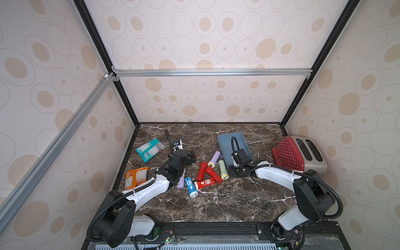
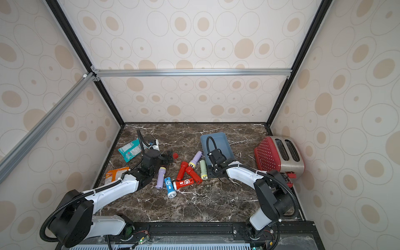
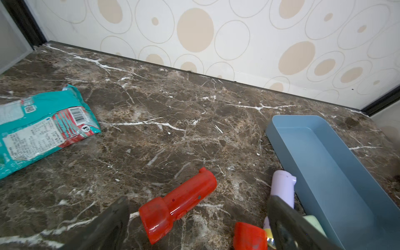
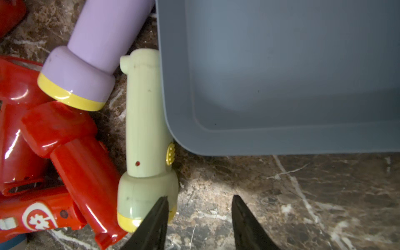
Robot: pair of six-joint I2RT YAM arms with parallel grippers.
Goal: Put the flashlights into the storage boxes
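Observation:
One blue-grey storage box (image 3: 341, 183) is in view, its visible interior empty. A pale green flashlight (image 4: 145, 116) lies along the box's left side, head toward the front. My right gripper is part open above its front end; one finger overlaps the yellow-rimmed head in view, the other is over bare table. A lone red flashlight (image 3: 183, 202) rests on the marble, seen between the spread fingers of my open left gripper, which holds nothing. Beside the green one lie a purple flashlight (image 4: 98, 45) and several red ones (image 4: 83, 166).
Another purple flashlight (image 2: 160, 178) and a blue one (image 2: 170, 187) are at the front left. Teal (image 1: 150, 149) and orange (image 1: 136, 178) packets lie at the left, a red toaster (image 1: 291, 156) at the right. Bare table stretches behind the lone red flashlight.

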